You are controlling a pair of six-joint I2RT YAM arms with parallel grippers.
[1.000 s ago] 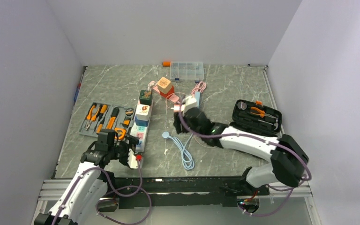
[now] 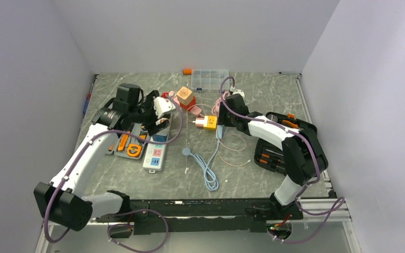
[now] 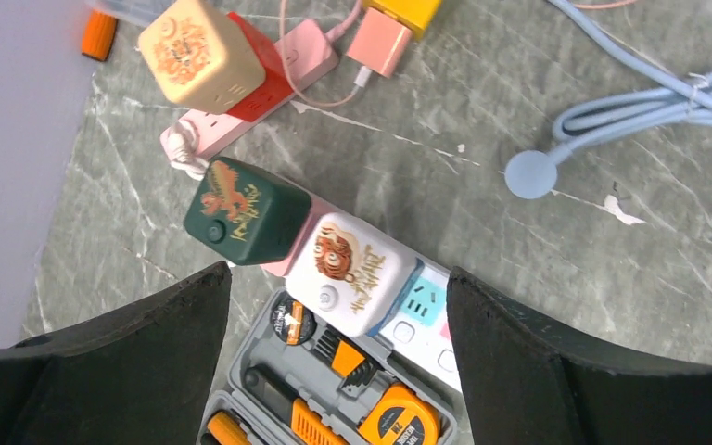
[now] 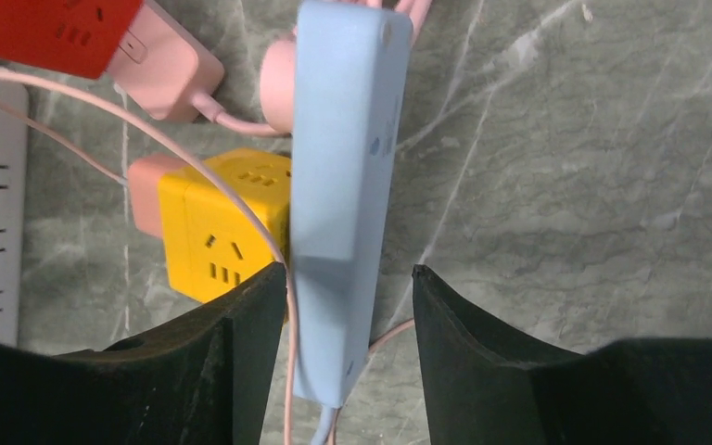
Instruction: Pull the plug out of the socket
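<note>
In the left wrist view, a white cube plug [image 3: 352, 269] with a tiger print and a dark green cube plug [image 3: 248, 211] stand in a row on a white and pink power strip [image 3: 420, 309]. My left gripper hovers over this row, fingers parted, holding nothing; the white cube shows between its fingertips. In the right wrist view, a pale blue power strip [image 4: 343, 176] has a yellow cube plug [image 4: 227, 227] close at its left side. My right gripper is open, with part of the blue strip between its fingers and a thin pink cable near the left one.
A wooden cube [image 2: 185, 95] on a red one sits on a pink strip. Tool cases lie left [image 3: 278, 380] and right [image 2: 274, 158]. A coiled blue cable [image 2: 210, 176] occupies the front middle. A clear compartment box [image 2: 210, 79] stands behind.
My left arm has moved from the front edge up over the cube plugs on the white strip. The right arm has swung back and right to the blue strip.
</note>
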